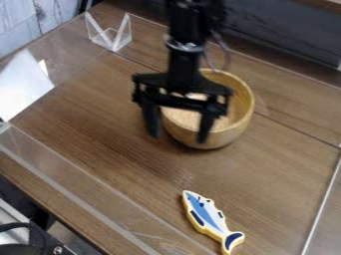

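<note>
The black gripper is blurred, hanging low over the middle of the table with its two fingers apart and nothing seen between them. It is in front of a round wooden bowl and hides much of it. A toy fish, blue and white with a yellow edge, lies on the wooden table at the front right, apart from the gripper and the bowl.
A clear plastic stand is at the back left. A bright pale patch shows at the left edge. Cables lie at the lower left. The table's right side and front middle are largely clear.
</note>
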